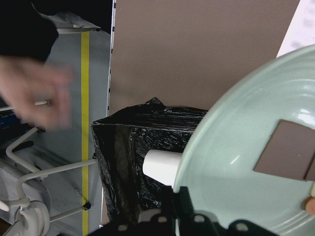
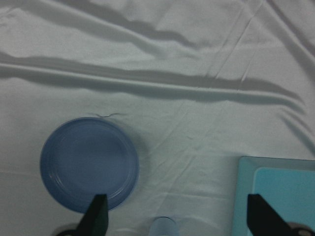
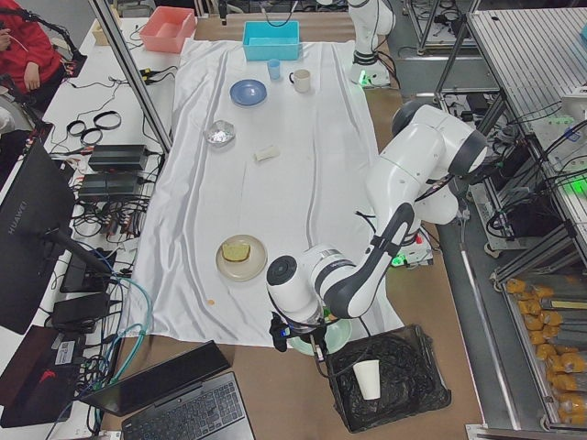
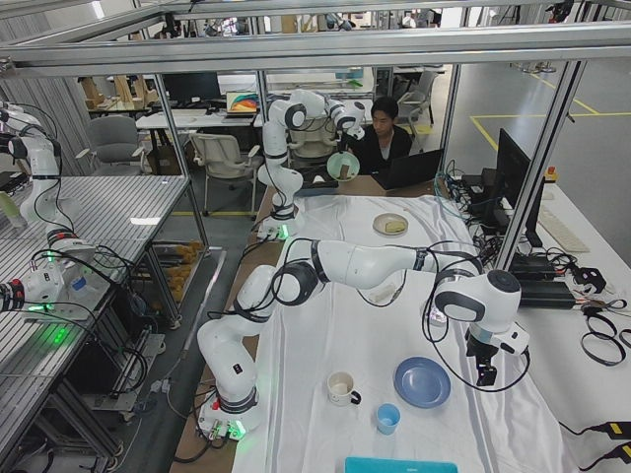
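Observation:
My left gripper is shut on the rim of a pale green plate (image 1: 221, 196), which carries brown square pieces (image 1: 280, 150) and a small orange piece. It hangs at the table's near end beside a black-bagged bin (image 1: 123, 167) holding a white cup (image 3: 367, 378). In the right camera view the plate (image 4: 343, 161) looks tilted. My right gripper is open above the far end, near the blue plate (image 2: 88, 162), a blue cup (image 4: 387, 417) and the turquoise tray (image 2: 275, 191).
A beige plate with a yellow item (image 3: 234, 252) lies on the white cloth, with a white mug (image 3: 301, 81) farther back. A laptop (image 3: 188, 412) sits at the near left. A person's blurred hand (image 1: 44, 93) is near the bin in the left wrist view.

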